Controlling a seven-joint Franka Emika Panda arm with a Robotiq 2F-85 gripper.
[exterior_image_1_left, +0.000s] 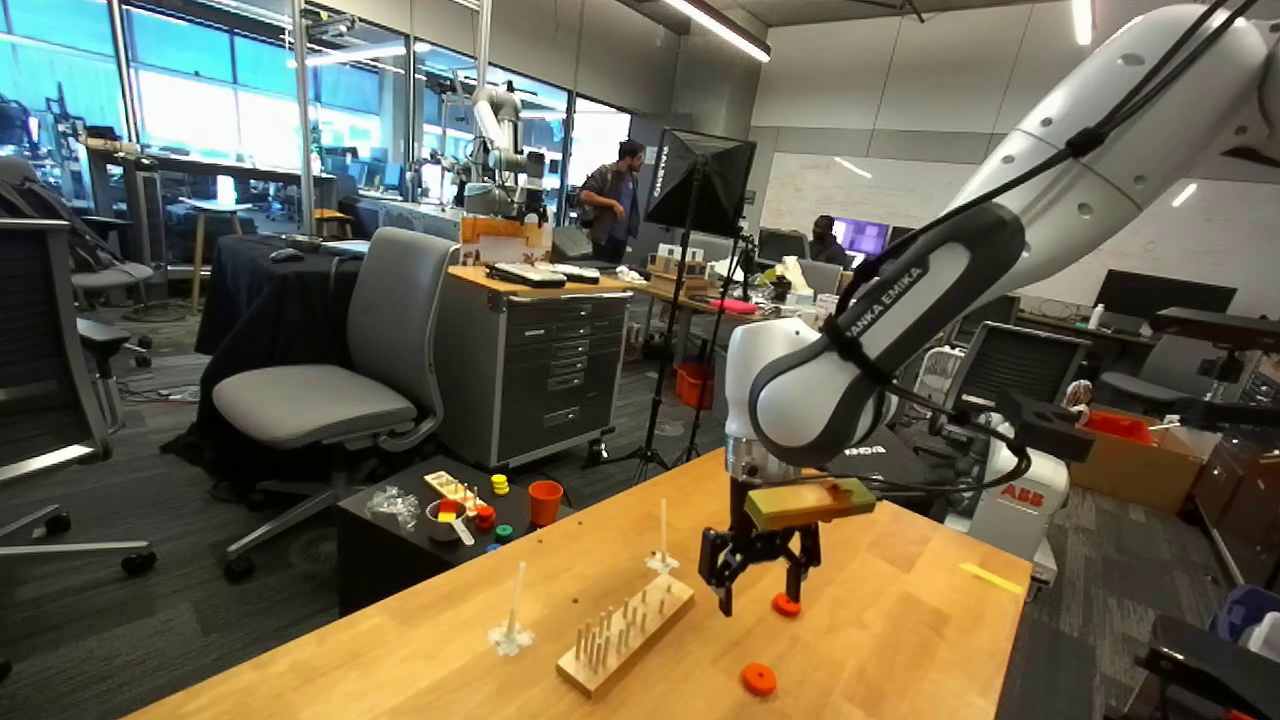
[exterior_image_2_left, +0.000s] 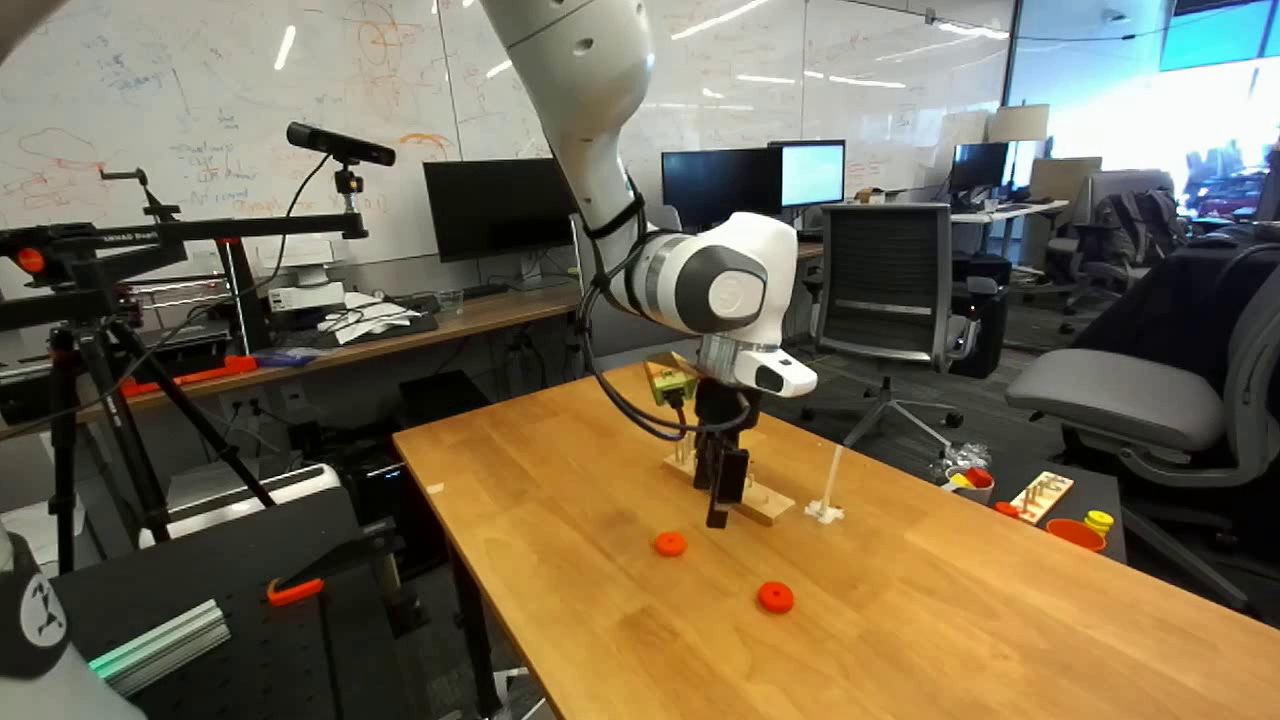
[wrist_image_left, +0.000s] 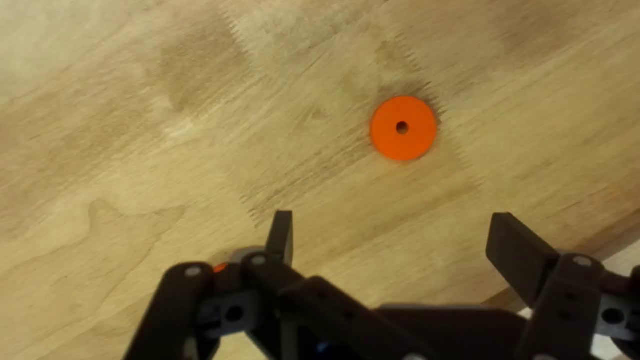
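Note:
Two orange discs lie flat and apart on the wooden table: one disc (exterior_image_1_left: 786, 605) sits close to my gripper (exterior_image_1_left: 761, 588) in exterior view 1, the other disc (exterior_image_1_left: 758, 679) closer to that camera. My gripper is open and empty, held above the table. From the wrist, one disc with a centre hole (wrist_image_left: 403, 128) shows whole, beyond the line between the fingertips; an orange sliver (wrist_image_left: 220, 267) peeks out by the left finger. A wooden board with several upright pegs (exterior_image_1_left: 583, 676) rests to the gripper's left in exterior view 1, partly hidden behind the gripper in exterior view 2.
Two thin white posts, one near (exterior_image_1_left: 517, 600) and one farther (exterior_image_1_left: 663, 534), stand on the table beside the peg board. A low black table (exterior_image_1_left: 372, 546) past the edge holds an orange cup (exterior_image_1_left: 545, 503) and small coloured pieces. Bare tabletop (exterior_image_2_left: 960, 600) spreads widely around the discs.

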